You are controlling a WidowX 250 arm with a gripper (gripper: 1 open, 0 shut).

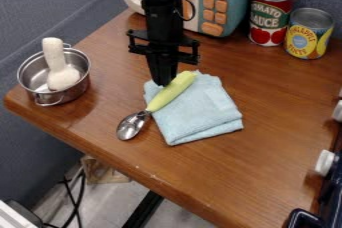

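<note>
The black gripper (164, 75) reaches down at the centre, its tip just at the upper end of a folded light-blue cloth (205, 118). A yellow-handled spoon (171, 93) lies diagonally across the cloth's left part, its metal bowl on the wooden table (267, 142). The gripper tip is beside or over the handle; whether it touches it, and how the fingers stand, is hard to make out.
A steel pot (43, 87) with a white pestle-like object stands at the left edge. A tomato sauce can (269, 17), a yellow can (307, 37) and a toy microwave (225, 2) are at the back. Dark appliance at the right edge.
</note>
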